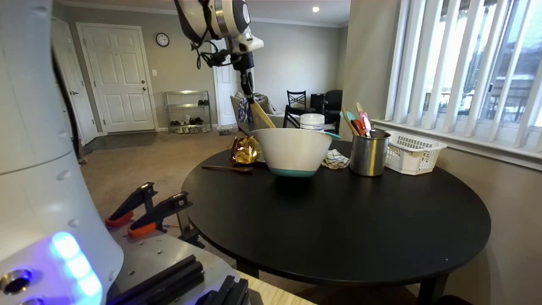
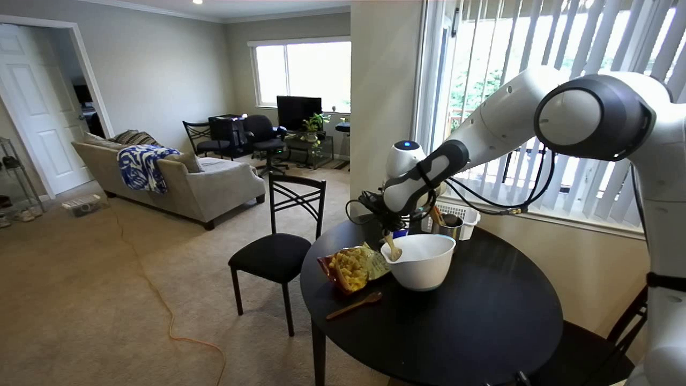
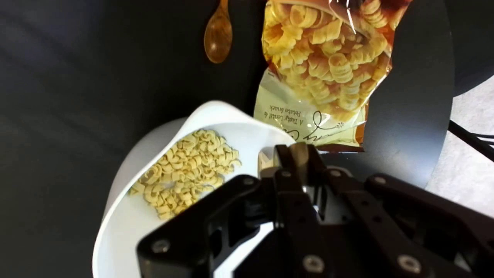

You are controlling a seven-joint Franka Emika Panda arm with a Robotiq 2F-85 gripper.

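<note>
My gripper (image 1: 249,100) is shut on the handle of a wooden utensil (image 1: 261,116), which slants down into the white mixing bowl (image 1: 293,147). Its lower end is hidden by the bowl wall in exterior view 1. The bowl looks tipped away from that camera, with its teal underside showing. In the wrist view, small curled pasta-like pieces (image 3: 185,169) lie gathered inside near the bowl's spout side. The utensil's handle (image 3: 300,155) shows between the fingertips, close above the rim. From exterior view 2, the utensil (image 2: 393,247) stands at the bowl's left rim.
A shiny snack bag (image 3: 324,65) lies close beside the bowl, and a wooden spoon (image 2: 353,305) rests nearby. Behind the bowl stand a white tub (image 1: 312,121), a metal utensil pot (image 1: 369,155) and a white basket (image 1: 414,152). The table's near side (image 1: 345,223) is clear.
</note>
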